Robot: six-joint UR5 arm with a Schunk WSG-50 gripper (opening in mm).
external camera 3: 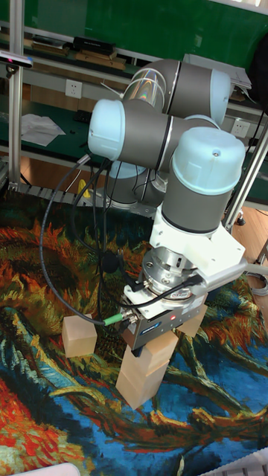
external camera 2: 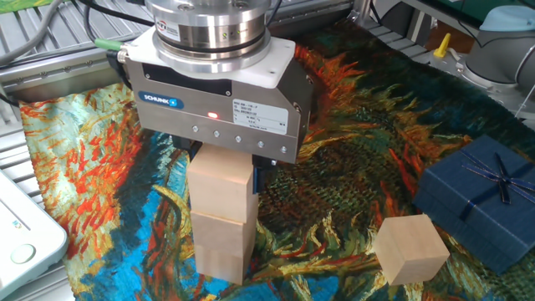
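A stack of pale wooden blocks stands on the patterned cloth, with its top block [external camera 2: 222,182] directly under my gripper [external camera 2: 224,167]. The lower part of the stack [external camera 2: 219,247] sits slightly offset beneath that block. Dark fingers [external camera 2: 257,177] come down on either side of the top block, close against it; whether they press on it cannot be made out. In the other view the same stack [external camera 3: 144,379] shows below the gripper body. A separate wooden cube [external camera 2: 411,251] rests on the cloth, apart from the stack. Another wooden block [external camera 3: 190,325] is partly hidden behind the gripper.
A dark blue box with a ribbon [external camera 2: 485,196] lies beyond the lone cube. At the left edge is a white device [external camera 2: 25,238]. Open cloth [external camera 2: 326,192] lies between stack and box. A cable [external camera 3: 49,270] loops out beside the arm.
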